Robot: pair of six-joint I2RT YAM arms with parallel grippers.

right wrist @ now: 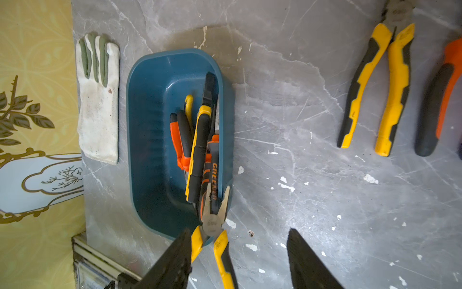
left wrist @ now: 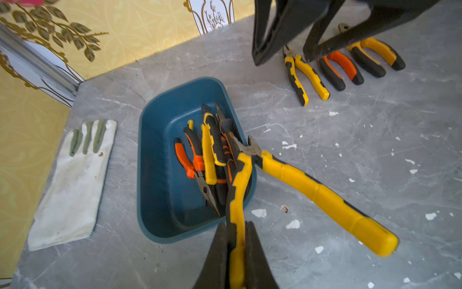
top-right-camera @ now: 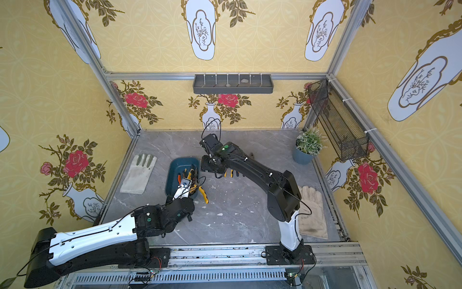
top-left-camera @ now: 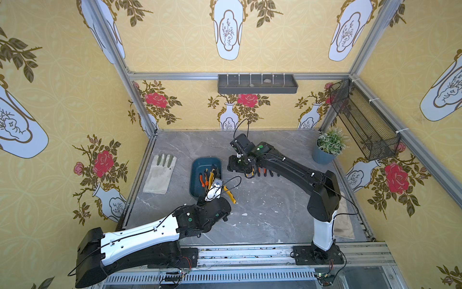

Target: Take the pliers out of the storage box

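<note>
My left gripper is shut on one handle of yellow-and-black pliers (left wrist: 327, 202), whose metal head is over the right rim of the blue storage box (left wrist: 151, 159). Orange, yellow and dark-handled tools (right wrist: 197, 149) lie inside the box. My right gripper is open above the table to the box's right, its fingers empty. Outside the box, to its right, several pliers (right wrist: 394, 96) lie in a row on the grey table.
A white glove (left wrist: 72, 187) lies left of the box and another (top-right-camera: 312, 212) at the right front. A potted plant (top-left-camera: 327, 147) stands at the back right. The table's middle front is fairly clear.
</note>
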